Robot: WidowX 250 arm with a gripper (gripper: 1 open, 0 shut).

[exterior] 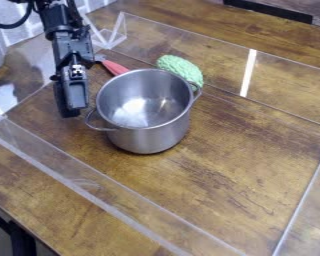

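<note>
My gripper (72, 98) hangs low at the left, just beside the left rim and handle of a steel pot (143, 112); I cannot tell whether its fingers are open or shut, or whether they touch the pot. The pot stands upright and looks empty. Behind it lie a green, textured oval object (182, 69) and a red item (112, 67), partly hidden by my arm.
Clear plastic panels and strips border the wooden work surface (243, 160) on several sides. Bare wood lies to the right and in front of the pot. A dark ledge runs along the back right.
</note>
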